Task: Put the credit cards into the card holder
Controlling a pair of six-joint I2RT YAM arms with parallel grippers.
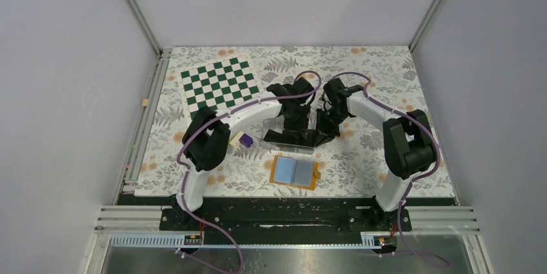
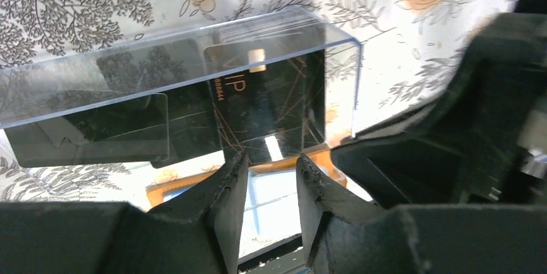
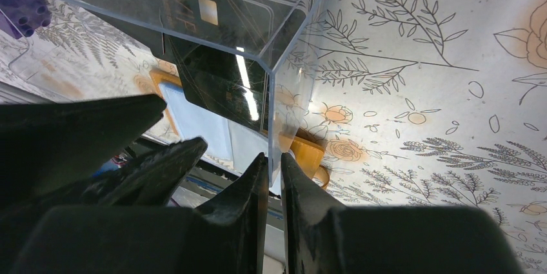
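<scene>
Black cards stand in a clear box (image 1: 288, 148) in the middle of the table. In the left wrist view, one dark card with copper print (image 2: 261, 106) stands at the right end, beside another black card (image 2: 97, 131) farther left. My left gripper is at the front of the printed card, its fingers part open around the card's near edge; contact cannot be told. My right gripper is shut on the upright corner of the clear box wall (image 3: 272, 113). Both fingertips are small and dark in the top view.
An orange-edged holder with pale panels (image 1: 293, 172) lies just in front of the box. A purple block (image 1: 246, 140) is left of it, and a green checkered board (image 1: 219, 85) is at the back left. The table's right side is clear.
</scene>
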